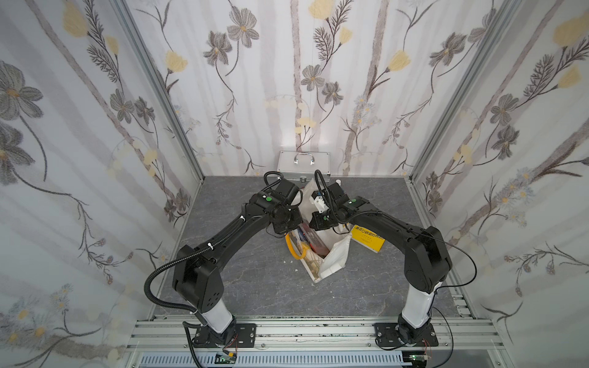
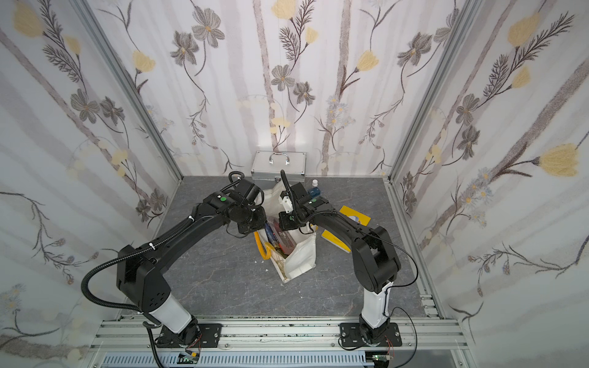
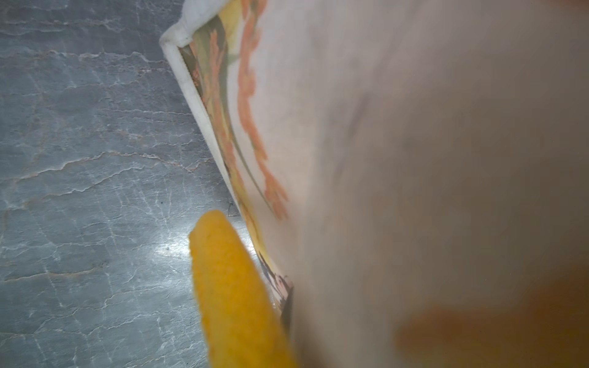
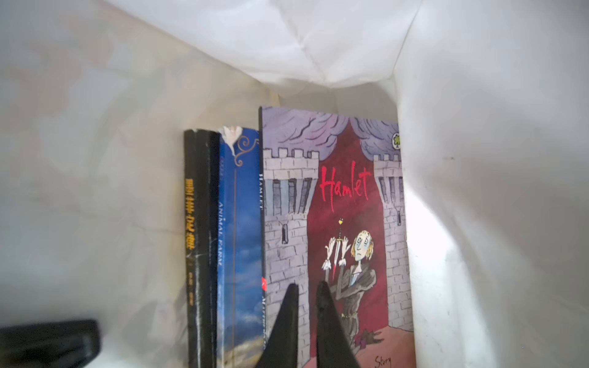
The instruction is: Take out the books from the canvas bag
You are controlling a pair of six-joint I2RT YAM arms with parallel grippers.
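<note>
The white canvas bag [image 1: 335, 260] stands mid-table, its mouth spread and a yellow handle [image 1: 295, 246] on its left. Inside it, the right wrist view shows a maroon-and-purple Hamlet book [image 4: 343, 165], a blue Animal Farm book [image 4: 240, 208] and a black-spined book [image 4: 194, 245] side by side. My right gripper is shut in front of the Hamlet cover, its fingertips nearly together and no book between them. At the bag's left wall is my left gripper [image 1: 293, 228]; its fingers are hidden, and the left wrist view holds only canvas, handle and bare table.
A yellow book [image 1: 368, 238] lies on the table right of the bag. Behind the bag stand a silver case [image 1: 304, 162] and, in the top right view, a dark blue bottle [image 2: 314, 190]. Open table lies left and in front.
</note>
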